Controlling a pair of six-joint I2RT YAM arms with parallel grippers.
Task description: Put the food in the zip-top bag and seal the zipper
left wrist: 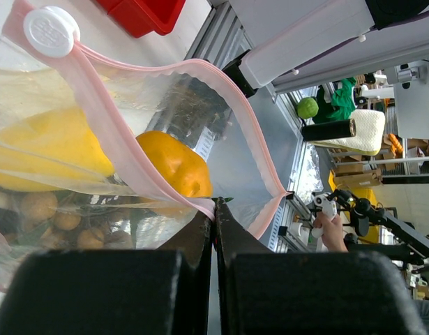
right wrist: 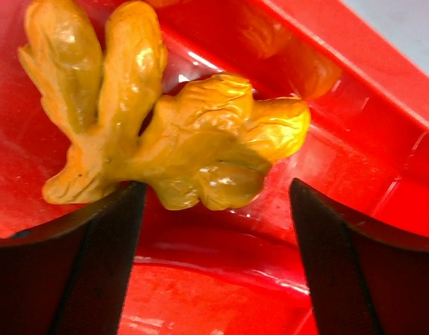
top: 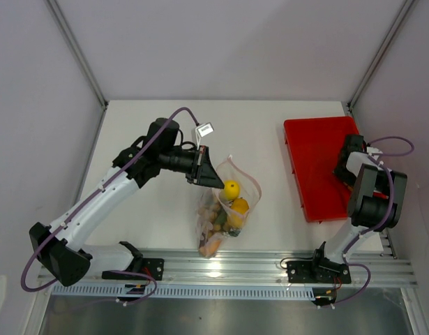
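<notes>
The clear zip top bag point(top: 208, 209) with a pink rim stands with its mouth spread in the top view. Inside it are a yellow fruit point(top: 231, 189), an orange pepper-like piece point(left wrist: 174, 163) and several small brown round pieces point(left wrist: 64, 218). Pinched at its pink rim, the bag is held by my left gripper, which is shut. A knobbly orange-brown ginger piece point(right wrist: 190, 143) lies in the red tray point(right wrist: 381, 77). Over it, my right gripper has its fingers apart, the ginger just ahead of and partly between the tips, not clamped.
The red tray's bare floor point(top: 315, 150) shows left of the right arm, which covers its right side. White table point(top: 270, 122) lies clear between bag and tray. A metal rail point(top: 221, 272) runs along the front edge.
</notes>
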